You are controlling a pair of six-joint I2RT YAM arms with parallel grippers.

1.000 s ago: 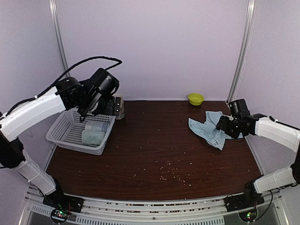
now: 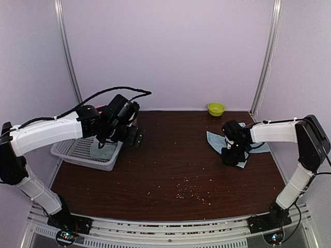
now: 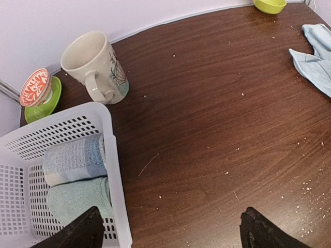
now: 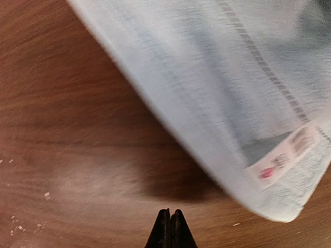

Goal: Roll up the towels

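Note:
A light blue towel (image 2: 215, 140) lies loosely spread at the right of the table, partly hidden by my right arm; its edge and label (image 4: 282, 155) fill the right wrist view. My right gripper is shut beside that edge, nothing visible between its fingertips. My left gripper stands open above the table, just right of a white plastic basket (image 3: 118, 191). Two rolled towels, one striped (image 3: 72, 160) and one pale green (image 3: 72, 199), lie in the basket.
A mug (image 3: 108, 72) and a cup (image 3: 36, 85) on a green saucer (image 3: 44, 108) stand behind the basket. A yellow bowl (image 2: 216, 108) sits at the back right. The table's middle is clear apart from small scattered bits near the front.
My left arm has moved right and lower in the top view. My right gripper has moved left and toward the front, over the towel, whose near part has shifted slightly.

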